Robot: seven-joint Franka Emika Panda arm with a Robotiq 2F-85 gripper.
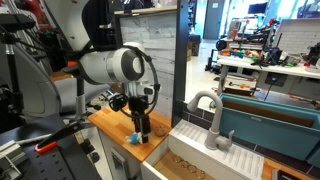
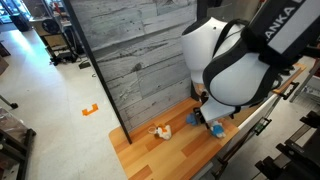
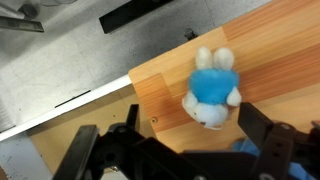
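Observation:
A small blue-and-white plush toy (image 3: 212,85) with ear-like tips lies on the wooden counter, in the upper middle of the wrist view. My gripper is above the counter with its fingers wide apart and nothing between them. In exterior view 1 the toy (image 1: 134,138) lies close beside the lowered gripper (image 1: 139,130). From the other side, exterior view 2 shows the toy (image 2: 216,130) near the counter's edge. A second blue object (image 3: 248,147) is partly hidden behind the right finger. Exterior view 2 has it as a blue patch (image 2: 191,120).
A small pale object (image 2: 161,132) rests farther along the wooden counter (image 2: 150,153). Grey wooden panels (image 2: 145,75) rise behind the work area. To the right in exterior view 1 are a faucet (image 1: 205,101) and a white sink (image 1: 197,160).

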